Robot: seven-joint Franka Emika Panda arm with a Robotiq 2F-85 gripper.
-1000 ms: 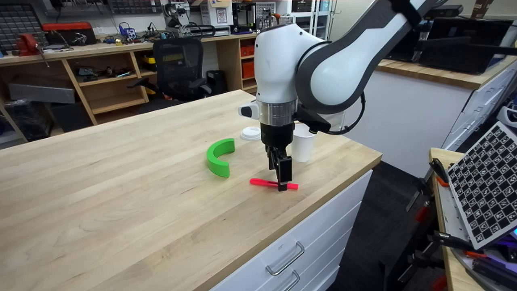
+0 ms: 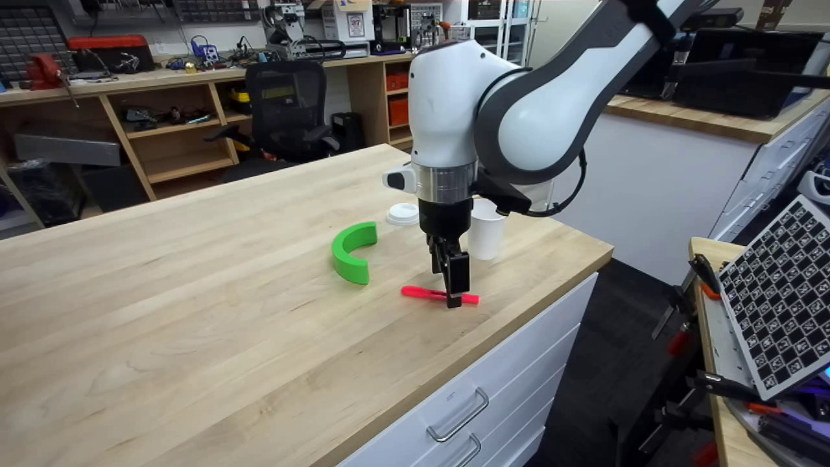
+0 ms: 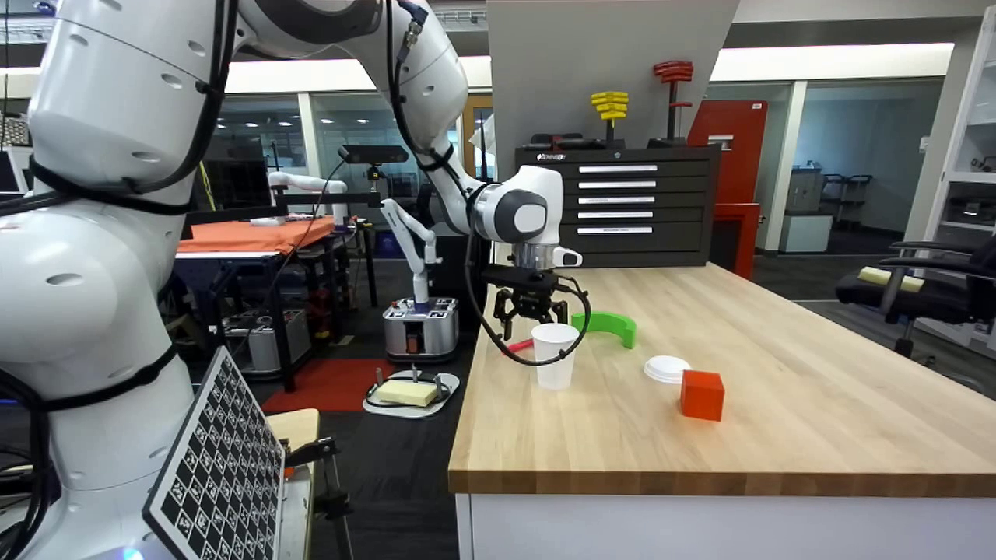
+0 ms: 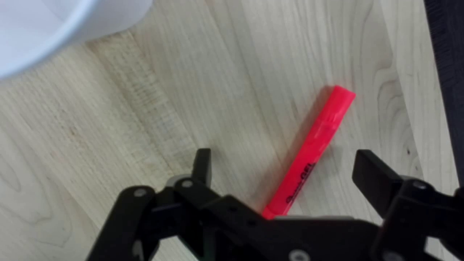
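Note:
On the wooden tabletop lies a red marker (image 4: 311, 152), slanting between the spread fingers of my gripper in the wrist view. Neither finger touches it there, and its lower end is hidden behind the gripper body. Exterior view 1 has the gripper (image 2: 451, 288) pointing down, low over the marker (image 2: 424, 292), one finger covering part of it. A white cup (image 3: 555, 355) stands upright close by; its rim (image 4: 52, 45) fills the upper left corner of the wrist view.
A green curved block (image 2: 351, 253) and a white lid (image 2: 403, 214) rest nearby on the table. In exterior view 2 an orange-red cube (image 3: 702, 395) sits in front of the lid, slightly to its right. The table's edge (image 2: 537, 311) runs close to the marker. Much of the tabletop is clear.
The gripper sits very slightly lower over the marker. All else looks the same.

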